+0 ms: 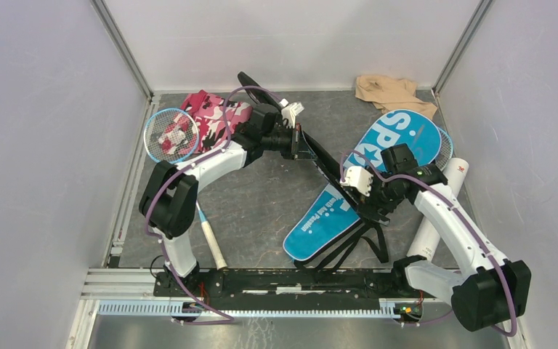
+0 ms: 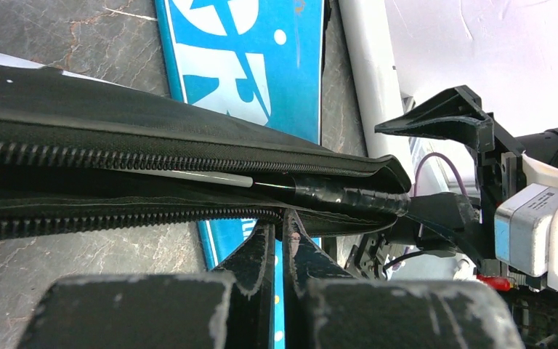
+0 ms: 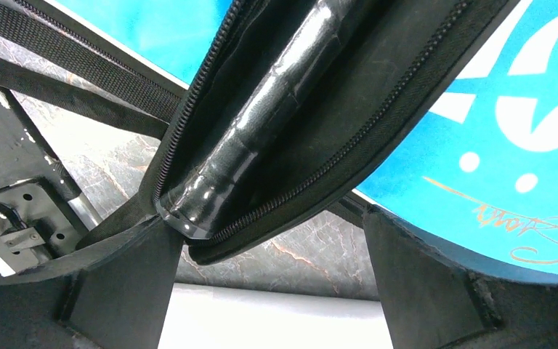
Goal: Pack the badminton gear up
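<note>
A long black zippered bag (image 2: 109, 145) is held up slantwise, its zip open, with a racket's black handle (image 2: 334, 195) and pale shaft inside. My left gripper is shut on the bag's zip edge, partway along its length. At the bag's lower end my right gripper stands open, its fingers on either side of the narrow tip and handle end. Beneath lies a blue racket cover (image 1: 314, 225) with black straps (image 1: 356, 251). One racket (image 1: 171, 135) rests at the left, its head over a pink camouflage bag (image 1: 221, 116); part of another racket head (image 1: 444, 150) shows beside the cover.
A white tube (image 1: 426, 238) lies along the right side, close to my right arm. Tan cloth (image 1: 396, 93) is heaped at the back right. Bare grey floor (image 1: 261, 211) is free between the left racket's handle and the blue cover.
</note>
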